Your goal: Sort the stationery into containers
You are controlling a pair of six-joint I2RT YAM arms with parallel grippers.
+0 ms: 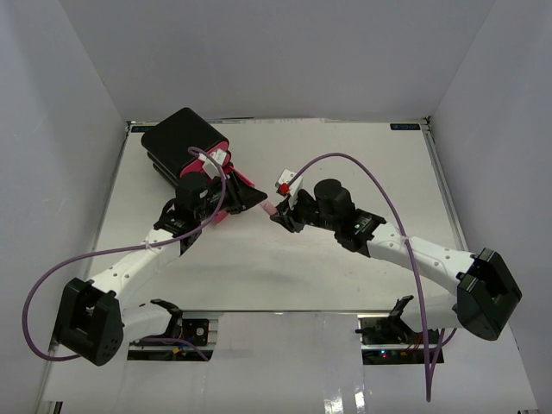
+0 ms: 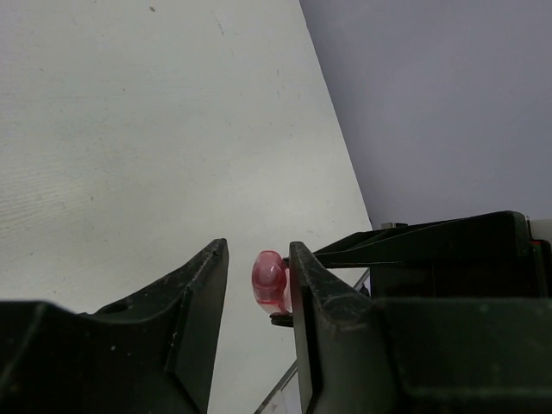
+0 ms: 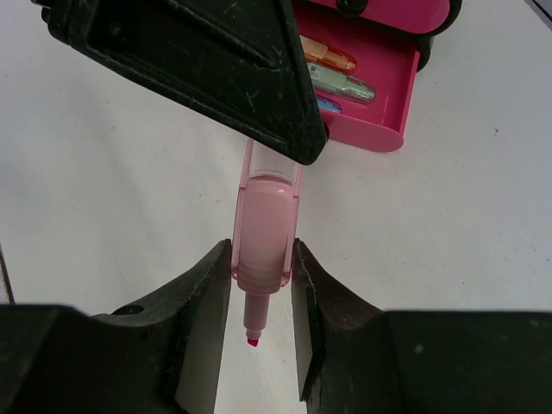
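Note:
A pink translucent pen (image 3: 263, 224) is held upright in the right wrist view by my right gripper, shut on it. In the top view that gripper (image 1: 280, 216) meets my left gripper (image 1: 257, 197) near the middle, the pen between them. In the left wrist view the pink pen end (image 2: 269, 276) shows beside the fingers of my left gripper, which stand part open. A pink-lined pencil case (image 3: 379, 121) with orange and grey-green markers lies behind, partly hidden by the left gripper.
The black case lid (image 1: 177, 134) stands at the back left of the white table. The table's right and front areas are clear; grey walls border it.

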